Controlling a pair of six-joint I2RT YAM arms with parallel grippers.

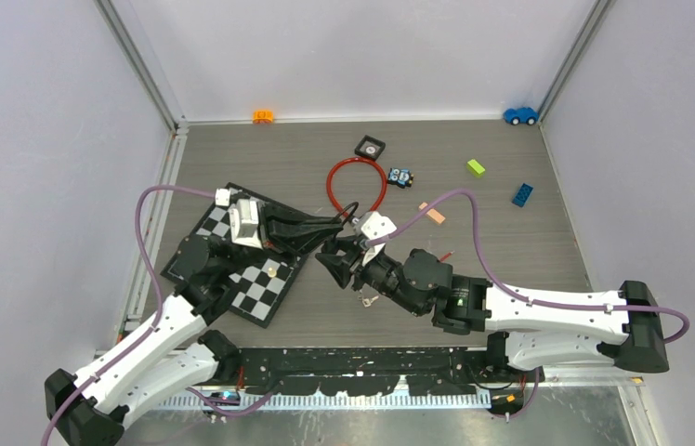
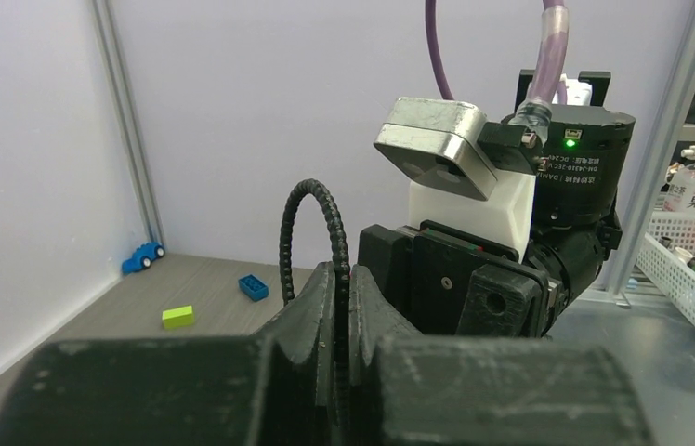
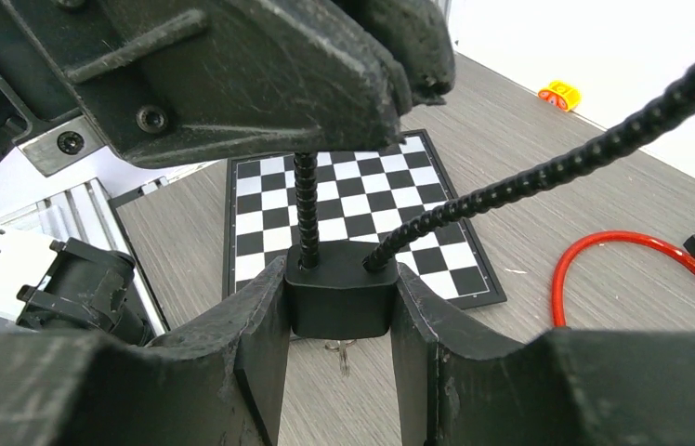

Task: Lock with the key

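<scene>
The black lock body [image 3: 340, 302] sits between the fingertips of my right gripper, with a pad against each side and no gap showing. Two strands of its black cable [image 3: 548, 177] rise from the top. My left gripper is shut on one strand, and the cable [image 2: 314, 186] loops up past its tips. From above, the left gripper [image 1: 336, 226] stands just over and left of the right one [image 1: 327, 249]. Small metal keys [image 1: 369, 300] show below the right gripper on the table side; part of them is hidden behind the lock in the right wrist view.
A chessboard [image 1: 258, 299] lies under the left arm. Behind the grippers are a red ring [image 1: 332, 181], a small black square box [image 1: 370, 147] and a small blue-and-black block [image 1: 400, 177]. A wooden block [image 1: 435, 215] lies to the right. The table's far right holds a lime-green block, a blue brick and a blue toy car.
</scene>
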